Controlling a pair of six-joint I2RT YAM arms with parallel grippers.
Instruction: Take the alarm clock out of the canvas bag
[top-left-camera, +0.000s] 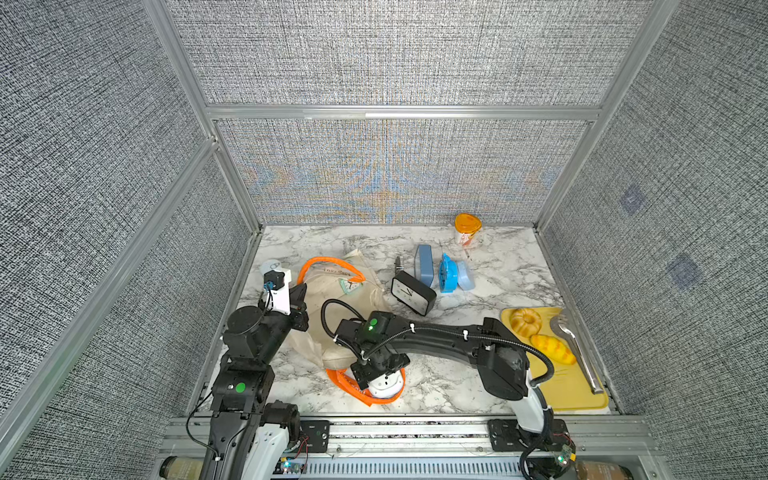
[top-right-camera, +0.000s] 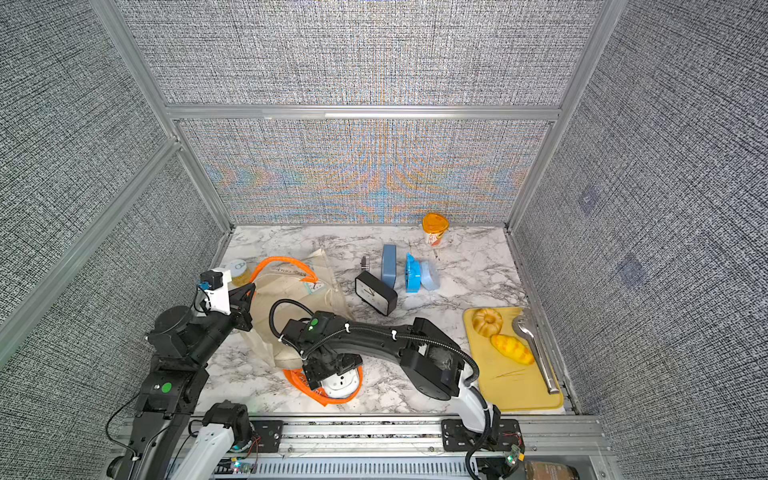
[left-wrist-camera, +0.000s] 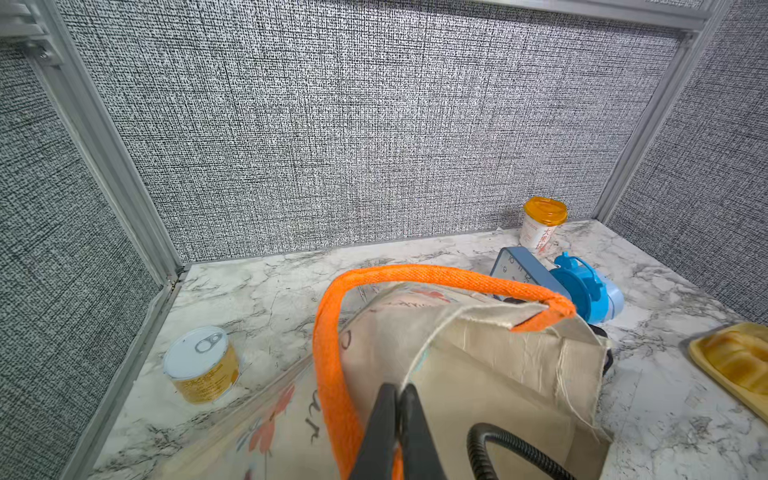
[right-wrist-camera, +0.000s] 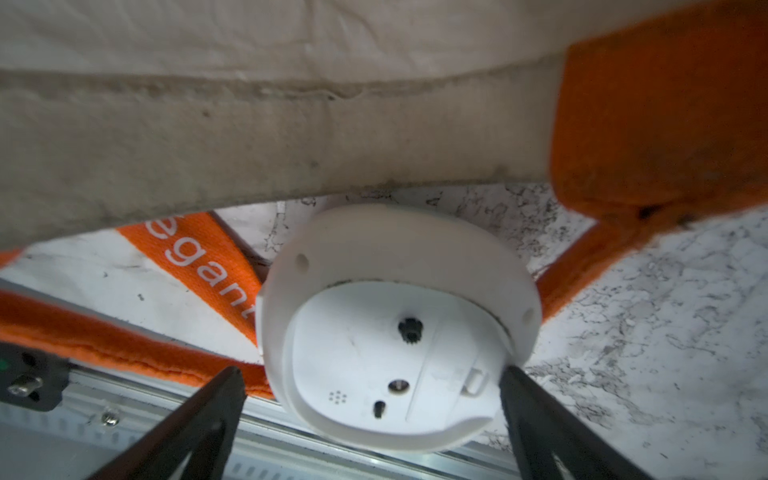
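Observation:
A white rounded alarm clock (right-wrist-camera: 392, 336) lies back-side up on the table, just outside the bag's front edge; knobs and a battery cover show. My right gripper is open, its fingers on either side of that clock. The beige canvas bag (top-left-camera: 332, 328) lies with one orange handle (left-wrist-camera: 448, 276) arching up at the back and the other (right-wrist-camera: 204, 268) flat around the clock. In the left wrist view, my left gripper is shut at the bag's raised rim, pale canvas edge running into its fingertips. A teal-edged patch (top-left-camera: 350, 285) shows on the canvas; what it is, I cannot tell.
To the bag's right stand a black square clock (top-left-camera: 413, 293) and a blue clock (top-left-camera: 448, 273). A yellow tin (left-wrist-camera: 204, 372) stands on the left. A yellow board (top-left-camera: 552, 388) with toy food and a ladle lies at right.

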